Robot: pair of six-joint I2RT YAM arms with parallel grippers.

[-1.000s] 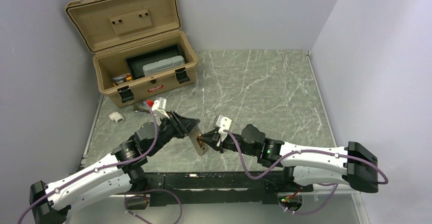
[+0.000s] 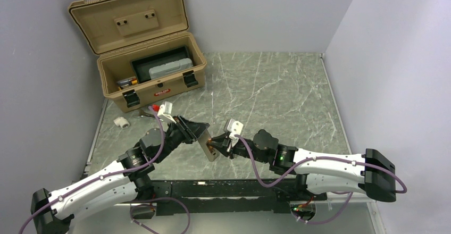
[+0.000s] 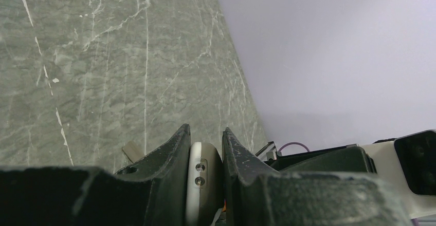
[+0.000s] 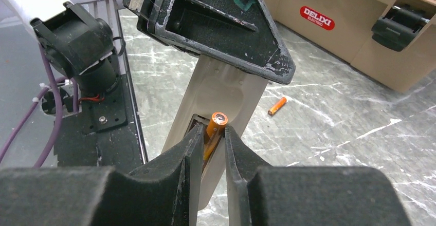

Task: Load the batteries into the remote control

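Note:
My left gripper (image 2: 198,130) is shut on the remote control, holding it tilted above the table; in the left wrist view the remote's end (image 3: 200,185) shows between the fingers. An orange battery (image 4: 216,125) sits at the remote's battery compartment, its top end sticking up out of it. My right gripper (image 2: 211,141) has its fingertips close around this battery, one on either side; whether they grip it is unclear. Another orange battery (image 4: 277,106) lies loose on the marble table behind the remote.
An open tan toolbox (image 2: 149,93) with trays and tools stands at the back left. A white object (image 2: 120,122) and a tool with red (image 2: 156,108) lie in front of it. The table's right half (image 2: 276,90) is clear; grey walls border it.

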